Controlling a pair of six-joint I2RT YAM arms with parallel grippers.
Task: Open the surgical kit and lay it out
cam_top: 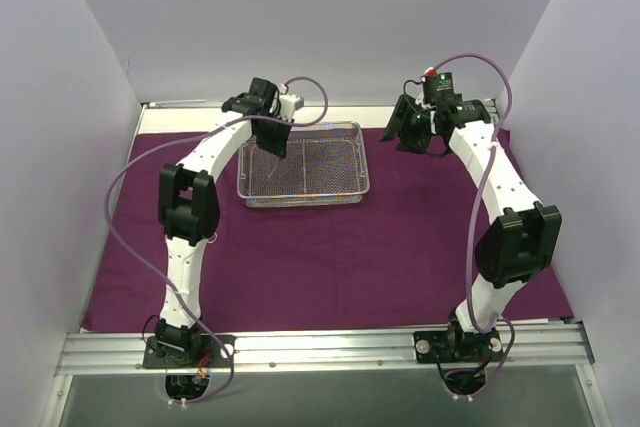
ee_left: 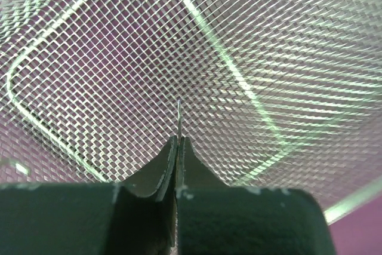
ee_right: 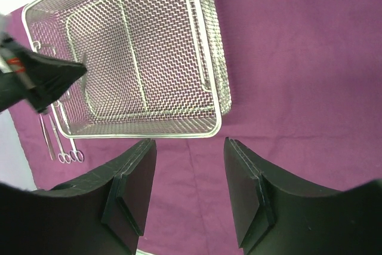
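Observation:
A thin metal instrument (ee_left: pixel 179 117) stands pinched in my left gripper, its narrow tip jutting past the shut fingers; most of its length is hidden from the wrist. From the right wrist view this instrument (ee_right: pixel 85 74) hangs within the outline of the wire mesh basket (ee_right: pixel 143 135), above its left part. The top view puts the left gripper (cam_top: pixel 277 150) over the basket's left half. My right gripper is wide open and empty, to the right of the basket in the top view.
Left of the basket, scissor-like instruments (ee_right: pixel 76 154) and a slim tool (ee_right: pixel 45 138) lie on the purple cloth (ee_right: pixel 286 88). A wire handle (ee_right: pixel 197 40) runs along the basket's side. Cloth in front and to the right is clear.

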